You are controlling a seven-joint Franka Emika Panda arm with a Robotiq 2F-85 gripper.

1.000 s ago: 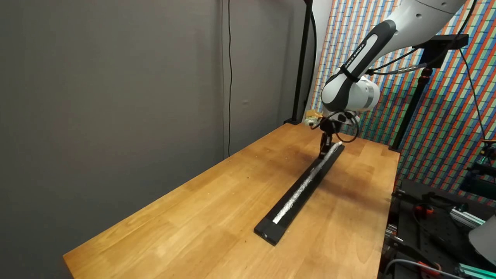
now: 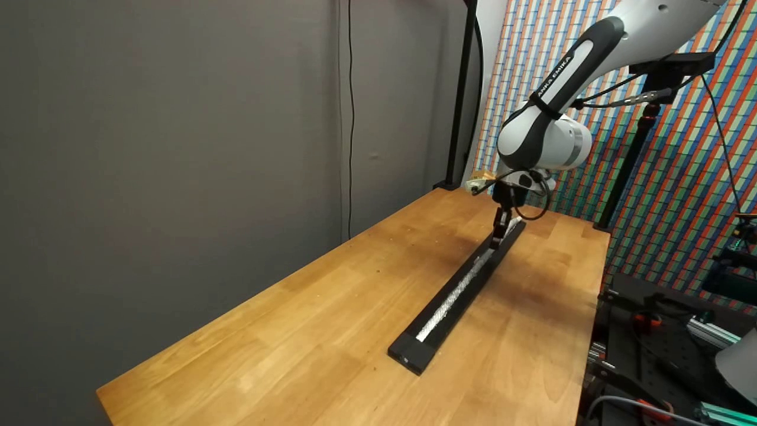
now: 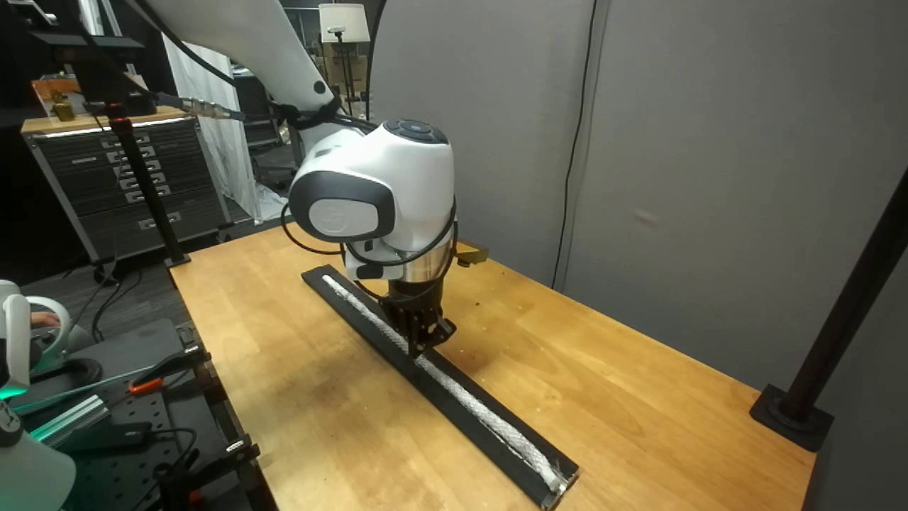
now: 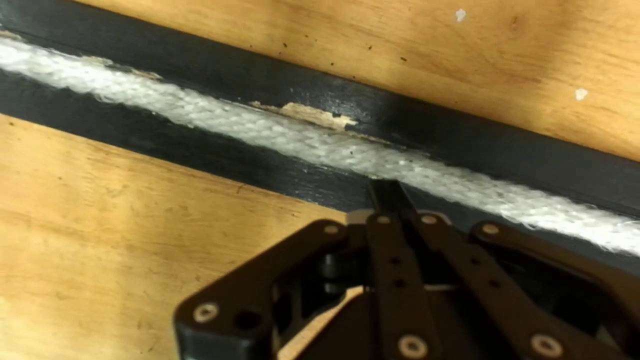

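A white braided rope (image 2: 454,294) runs along the middle of a long black strip (image 2: 410,351) lying flat on the table. In exterior view 2 the rope (image 3: 481,410) stretches nearly the strip's full length. My gripper is shut, with nothing showing between its fingers. Its tips reach the near edge of the rope (image 4: 252,130) in the wrist view, over the black strip (image 4: 180,153); whether they touch the rope I cannot tell. From outside, the gripper (image 3: 414,350) points straight down at the strip's middle stretch.
Chipped pale patches (image 4: 318,115) mark the strip beside the rope. Bare wooden table (image 2: 298,341) lies free on both sides. A small yellow part (image 3: 470,253) sits on the arm's wrist, and a black stand (image 3: 792,413) rises at the table's edge.
The arm and gripper have shifted slightly right in exterior view 1, and the fingertips sit a little lower. The strip and rope look unmoved.
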